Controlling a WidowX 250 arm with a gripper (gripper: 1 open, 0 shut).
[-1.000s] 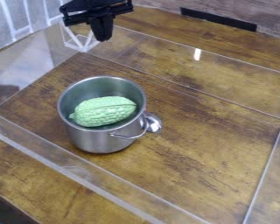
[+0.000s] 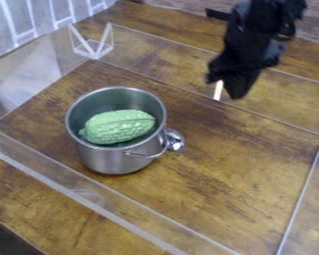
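Note:
A steel pot (image 2: 116, 155) stands on the left half of the wooden surface, with a pale green bitter melon (image 2: 119, 124) lying inside it. At its right side a shiny round metal piece, perhaps a spoon or lid, sits by the handle. My gripper (image 2: 233, 76) is a dark, motion-blurred shape high at the upper right, well apart from the pot; its fingers are too blurred to show whether they are open or shut.
Clear plastic walls border the wooden surface (image 2: 242, 189) at the left, back and right. A clear plastic stand is at the upper left. The middle and right of the surface are clear.
My gripper has swept from the upper left across to the upper right and come somewhat lower. The pot and melon have not visibly moved.

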